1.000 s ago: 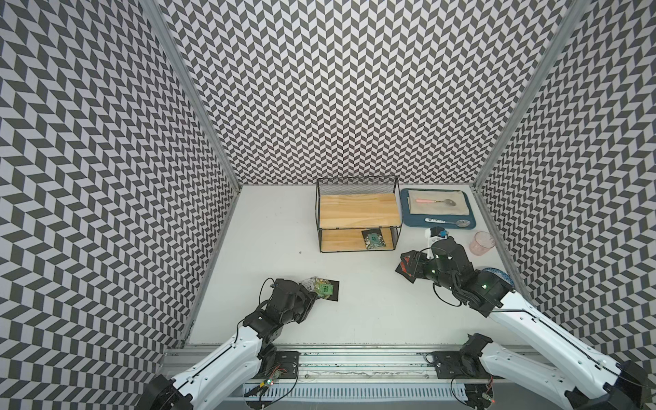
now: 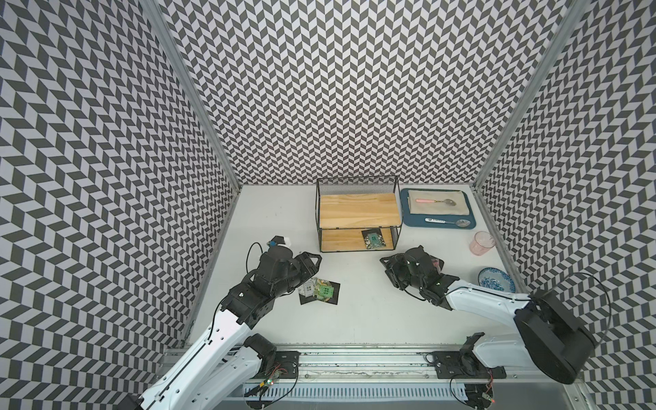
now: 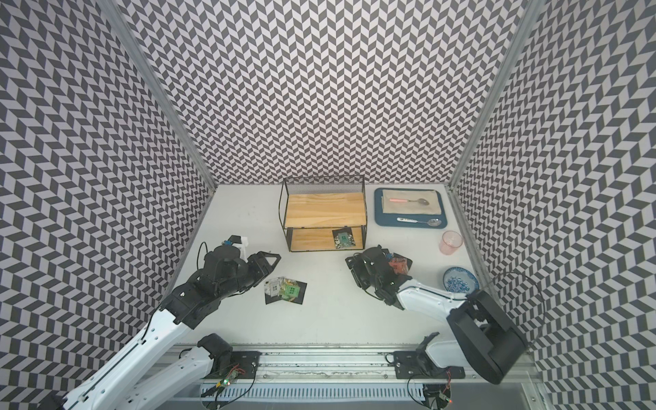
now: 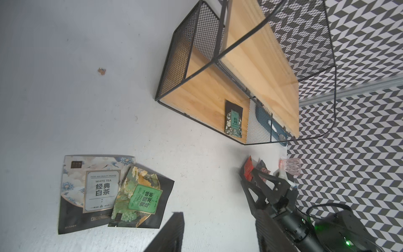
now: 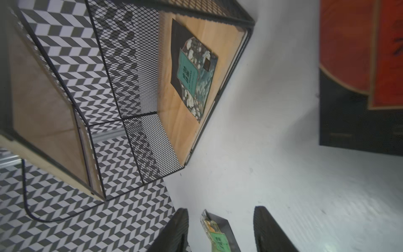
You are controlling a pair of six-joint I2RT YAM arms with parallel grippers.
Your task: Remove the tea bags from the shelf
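A dark green tea bag (image 2: 373, 238) lies on the lower board of the wire-framed shelf (image 2: 358, 208); the upper board is bare. White (image 4: 88, 193) and green (image 4: 140, 197) tea bags overlap on the table at front left. Red tea packets (image 5: 356, 75) lie right of the shelf, partly behind my right arm in the top views. My left gripper is above the table front-left of the shelf, fingers apart, nothing between them. My right gripper is front-right of the shelf, fingers apart, none of the bags held.
A blue tray (image 2: 437, 222) with spoons stands right of the shelf. A pink cup (image 2: 482, 242) and a blue patterned plate (image 3: 460, 280) sit at the right edge. The table's left back and front middle are clear.
My left arm has risen and moved forward toward the shelf, off the left tea bags. My right gripper has moved left and down, away from over the red packets' earlier visible spot.
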